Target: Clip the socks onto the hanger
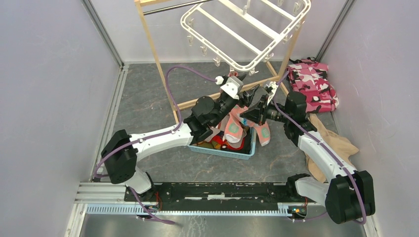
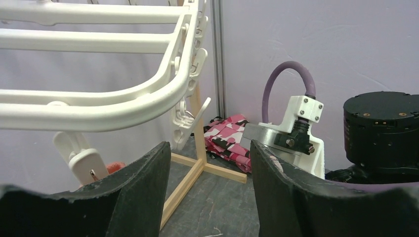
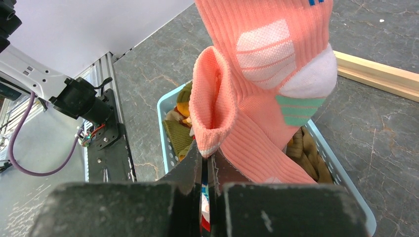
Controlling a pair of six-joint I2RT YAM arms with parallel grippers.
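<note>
The white hanger (image 1: 239, 37) with clips round its rim hangs above the basket. In the left wrist view, my left gripper has its fingers well apart, with no cloth between them; a white clip (image 2: 184, 126) shows just beyond its left fingertip. Another clip (image 2: 86, 160) hangs farther left, a bit of pink cloth (image 2: 115, 167) by it. The tips of my right gripper are shut on the cuff edge of a salmon-pink sock (image 3: 213, 98). More pink ribbed sock cloth with white and green patches (image 3: 267, 54) hangs behind it.
Below stands a light-blue basket (image 1: 217, 152) of mixed socks. Wooden bars (image 1: 158, 54) of a stand surround the hanger. A pink camouflage cloth (image 1: 314, 84) and a tan cloth (image 1: 341, 143) lie at right. Both arms are close together near the hanger's front corner.
</note>
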